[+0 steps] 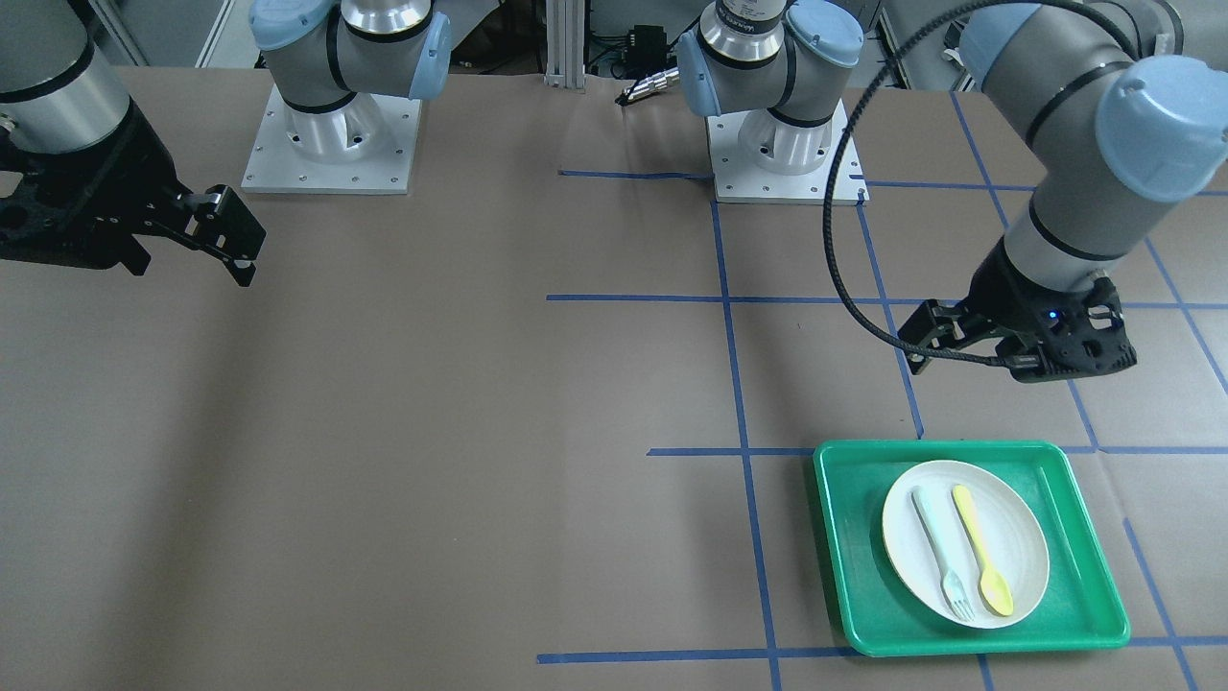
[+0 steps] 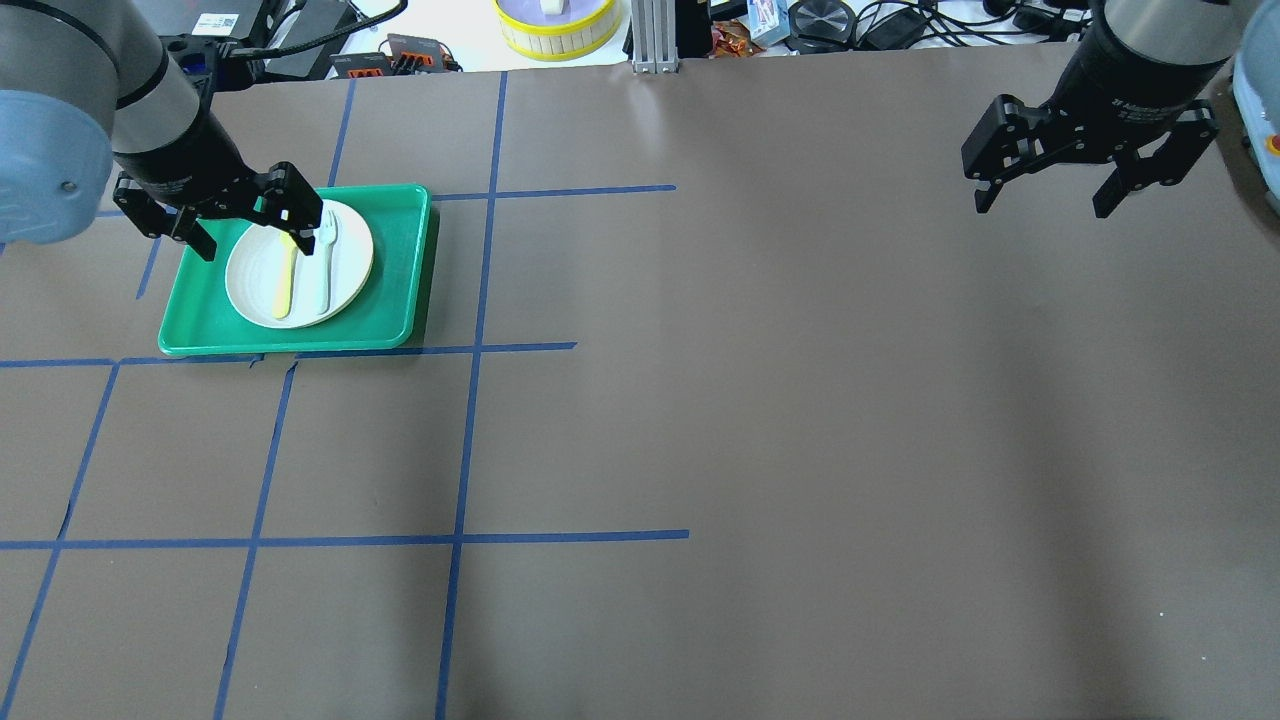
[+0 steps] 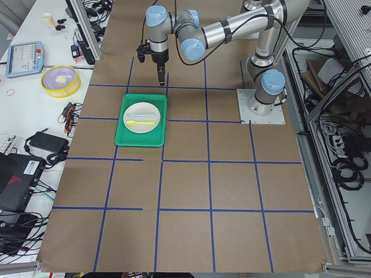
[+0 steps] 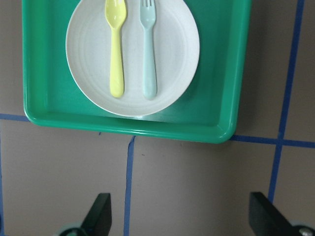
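Note:
A green tray [image 1: 852,553] holds a white plate [image 1: 921,564] with a yellow spoon [image 1: 997,593] and a pale blue fork [image 1: 956,587] lying side by side on it. My gripper hangs above and just beside the tray, its two fingers wide apart with nothing between them. In the left wrist view the tray's near edge is above the fingertips; in the top view the gripper partly covers the tray.
A second arm's black gripper [image 2: 1044,192] is at the top right of the top view. The brown tabletop marked with blue tape is clear around the tray. A cluttered white side table [image 3: 29,104] lies beyond.

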